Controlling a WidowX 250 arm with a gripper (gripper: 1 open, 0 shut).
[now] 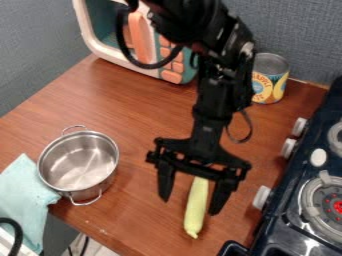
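My black gripper hangs over the wooden table, open, its two fingers either side of the upper end of a spoon's pale yellow handle, which lies lengthwise on the table. Whether the fingers touch it or the table cannot be told. The part of the object under the gripper body is hidden.
A steel pot stands at the left beside a light blue cloth. A black stove fills the right edge. A can and a toy microwave stand at the back. The table's left middle is clear.
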